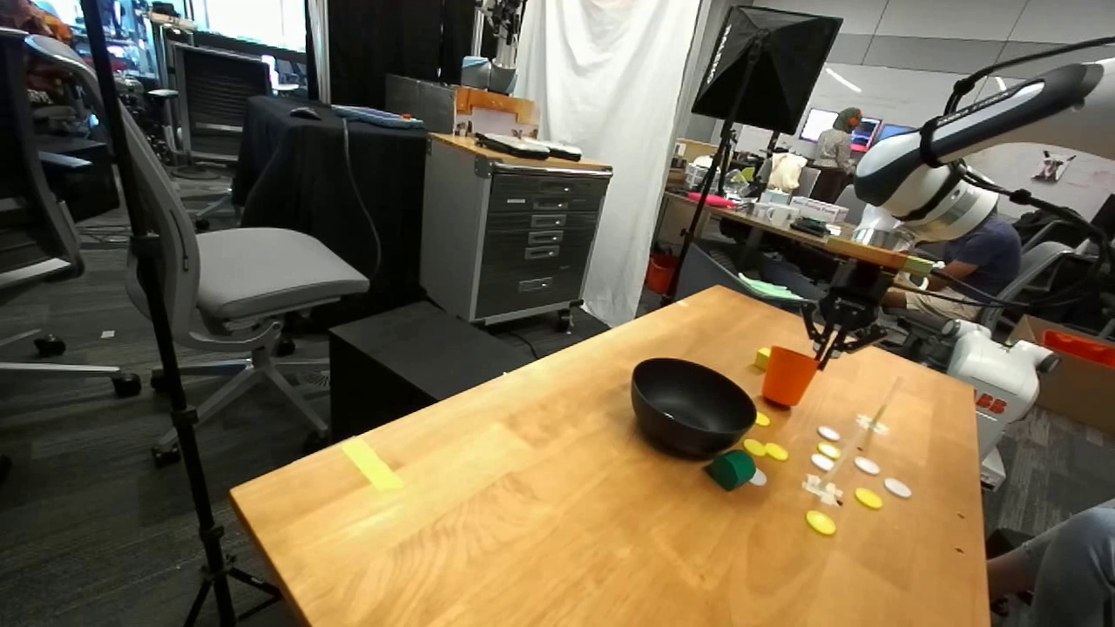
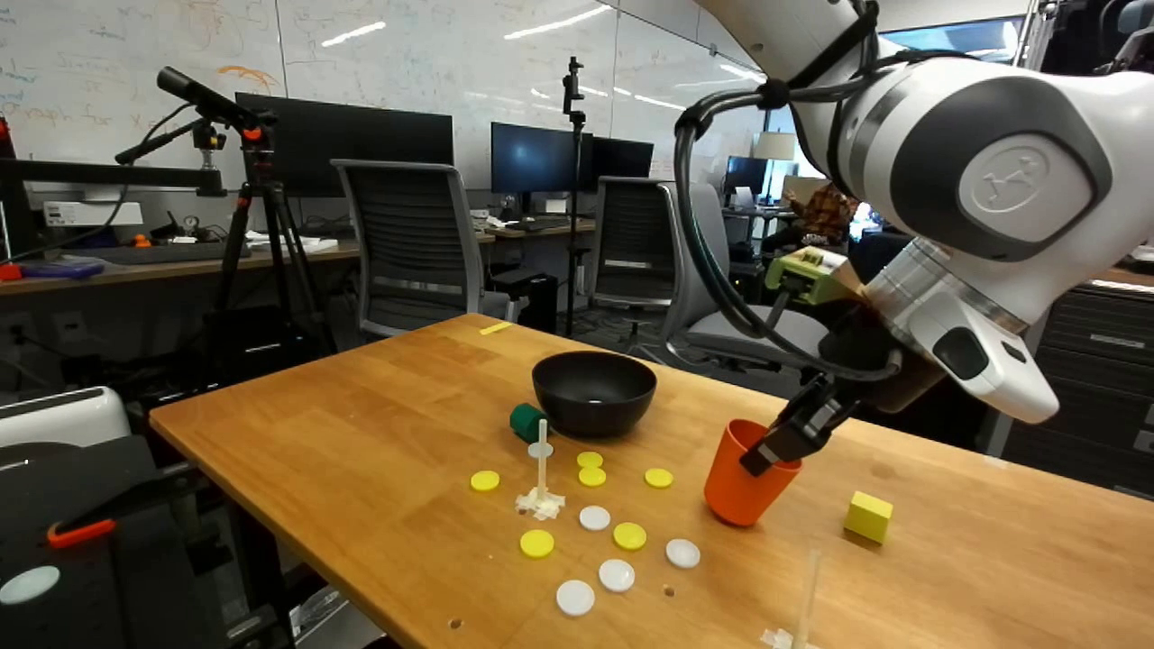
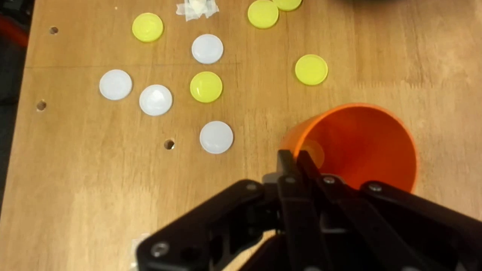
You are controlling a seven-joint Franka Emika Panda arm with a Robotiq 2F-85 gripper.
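Note:
An orange cup (image 2: 738, 483) leans slightly, its base at or just above the table; I cannot tell whether it touches. My gripper is shut on the cup's rim, one finger inside the wall and one outside. In the wrist view the cup (image 3: 361, 140) opens toward the camera, with a pale round patch low inside. Beyond it stands a black bowl (image 1: 692, 407). A yellow block (image 2: 868, 517) sits on the table at the cup's other side, partly hidden behind the cup in exterior view 1.
Several yellow discs (image 2: 629, 536) and white discs (image 2: 617, 575) lie scattered on the table. A green piece (image 1: 732, 469) lies beside the bowl. Thin upright sticks (image 2: 542, 460) are taped to the tabletop. The table's far left part (image 1: 439, 512) is clear.

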